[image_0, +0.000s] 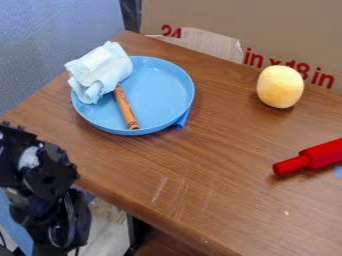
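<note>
A blue plate (167, 90) sits at the back left of the wooden table. A white cloth (99, 68) lies on its left side, with a brown stick-like item (126, 108) beside it. The black robot arm (40, 190) fills the lower left edge; its gripper's fingers cannot be made out, nor whether they hold anything. A yellow round object (279, 87) stands at the back right, and a red cylinder (305, 160) lies at the right edge.
A cardboard box (227, 20) borders the back. A small blue item (183, 119) peeks from beside the plate. The middle and front of the table (201, 190) are clear.
</note>
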